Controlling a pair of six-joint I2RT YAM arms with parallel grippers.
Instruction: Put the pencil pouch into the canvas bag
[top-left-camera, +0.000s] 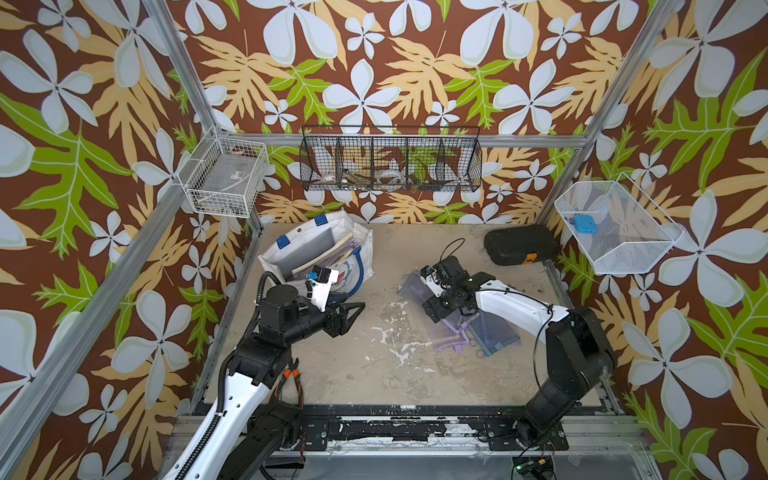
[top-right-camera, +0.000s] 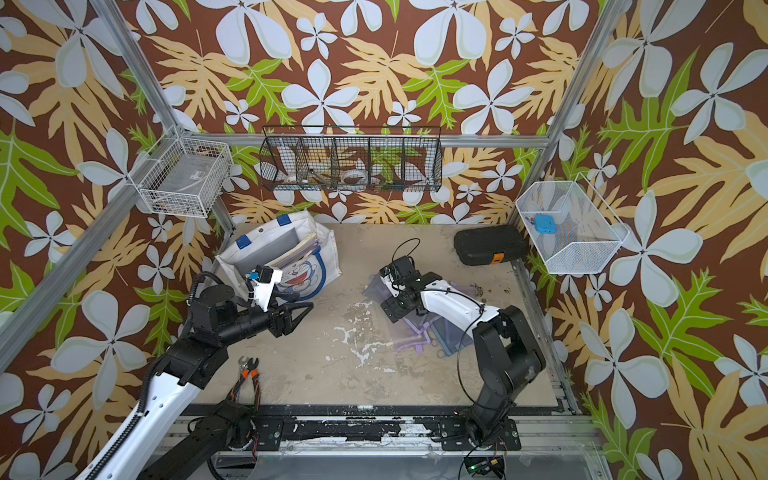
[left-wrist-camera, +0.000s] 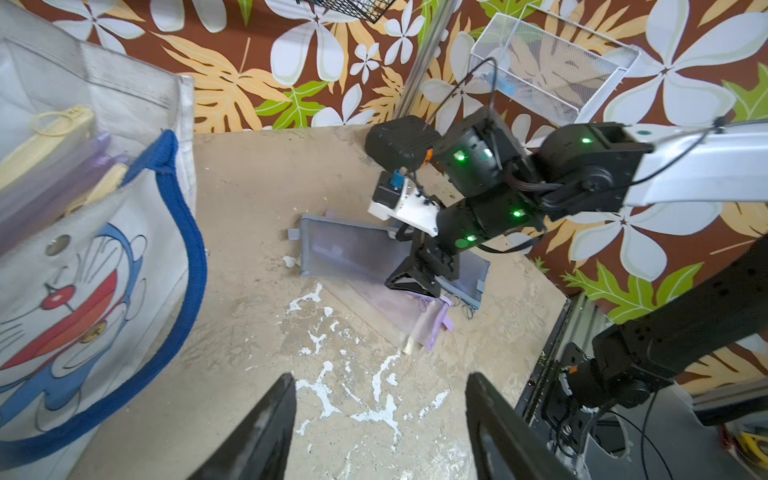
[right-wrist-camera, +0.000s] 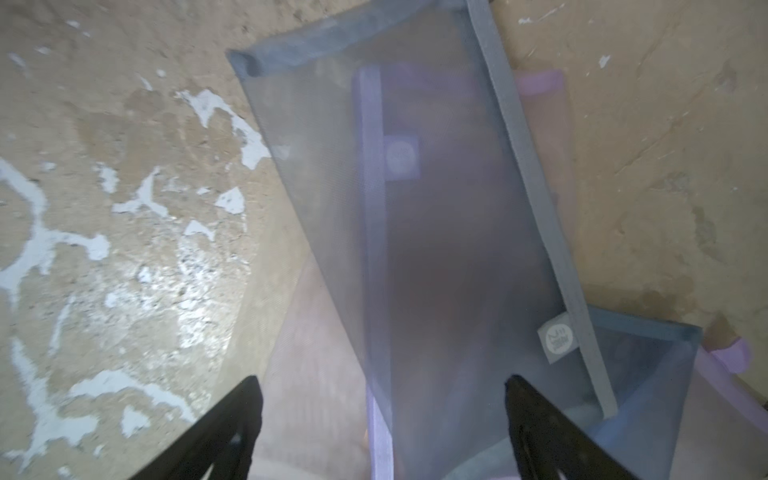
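Note:
Several translucent mesh pencil pouches lie overlapping on the table right of centre: a grey one (right-wrist-camera: 456, 208) on top, a lilac-edged one (left-wrist-camera: 428, 320) under it and a blue one (top-left-camera: 496, 331) to the right. Right above them hangs my right gripper, fingers spread, with the grey pouch flat below and nothing gripped. At the back left the white canvas bag (top-right-camera: 328, 240) stands with its mouth open, holding pouches (left-wrist-camera: 64, 168) and a grey sheet. In front of the bag, to its right, my left gripper is open and empty.
A black case (top-left-camera: 520, 245) sits at the back right. Orange-handled pliers (top-right-camera: 248, 372) lie at the front left. Wire baskets (top-left-camera: 392, 164) hang on the back wall, with others at either side. Bare table (top-left-camera: 384, 376) separates the bag from the pouches.

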